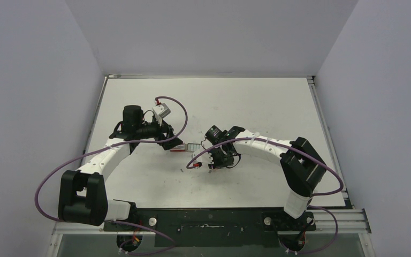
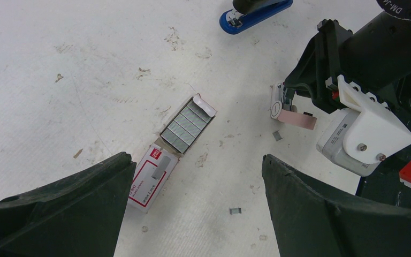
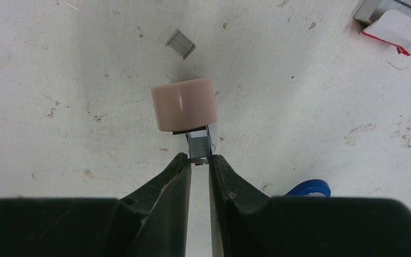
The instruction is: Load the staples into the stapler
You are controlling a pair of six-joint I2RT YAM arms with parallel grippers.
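Note:
A small pink stapler [image 3: 184, 106] lies on the table under my right gripper, its metal channel facing the fingers. A grey staple strip [image 3: 198, 147] shows in that channel, right at the fingertips. Only a narrow gap parts these fingers; whether they grip the strip or the stapler cannot be told. In the left wrist view the same pink stapler [image 2: 295, 118] is partly hidden by the right gripper. My left gripper stands wide with nothing between its fingers, above the table near the opened staple box [image 2: 151, 176] and its rows of staples [image 2: 187, 127].
A blue stapler [image 2: 257, 16] lies farther back, partly covered by the right arm. Loose staple pieces lie on the table: one grey piece [image 2: 235, 211] in front and another [image 3: 181, 44] near the pink stapler. Bare tabletop [image 1: 150, 182] extends along the front left.

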